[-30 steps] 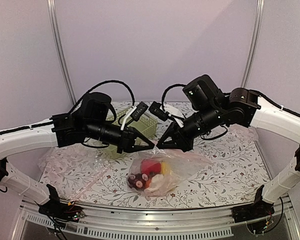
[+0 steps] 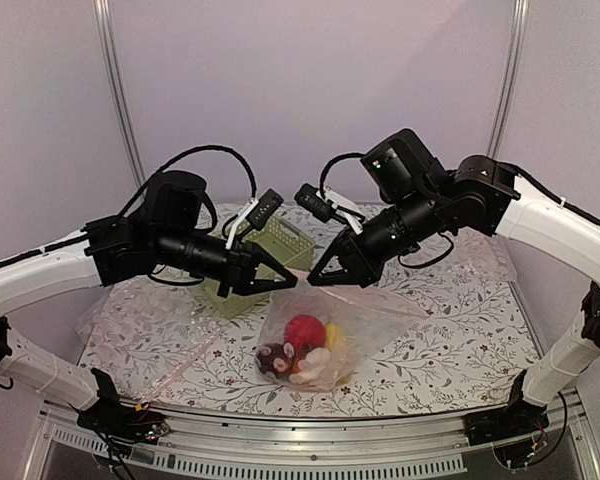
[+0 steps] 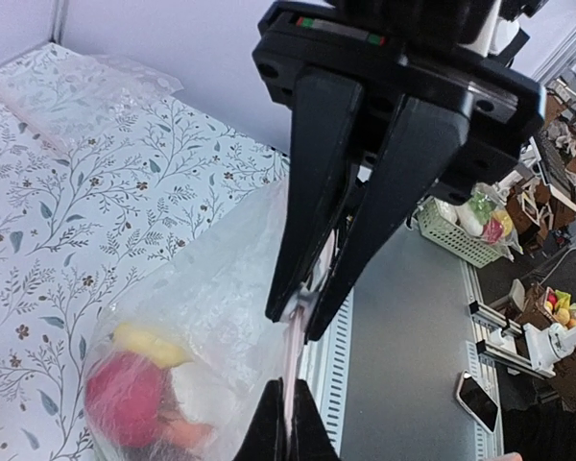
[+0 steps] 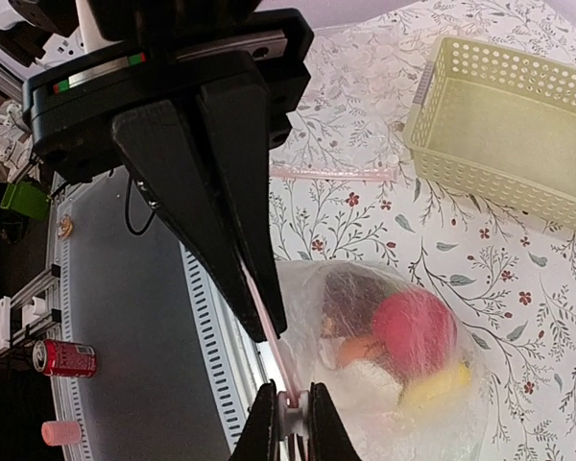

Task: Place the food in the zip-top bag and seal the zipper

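A clear zip top bag (image 2: 355, 318) hangs upright over the middle of the table. Through its film show a round red food piece (image 2: 304, 331), a yellow piece (image 4: 435, 386), a white piece (image 3: 204, 393) and dark round ends (image 2: 275, 359) low on the left. My left gripper (image 2: 296, 282) is shut on the bag's pink zip edge (image 3: 292, 360), a thin strip running between its fingertips. Close beside it, my right gripper (image 2: 312, 281) is shut on the same edge, seen in the right wrist view entering its fingers (image 4: 272, 413). Whether the zipper is closed cannot be told.
Behind the left arm stands a pale green basket (image 4: 518, 125), empty where visible. Another flat clear bag (image 2: 145, 335) lies at the table's left, and more film (image 3: 86, 91) at the right. Bare patterned tabletop (image 2: 460, 350) is otherwise free on the right.
Both grippers have risen a little together, lifting the bag's top edge and shifting slightly left. The red piece shows more clearly below them; both grippers remain on the edge.
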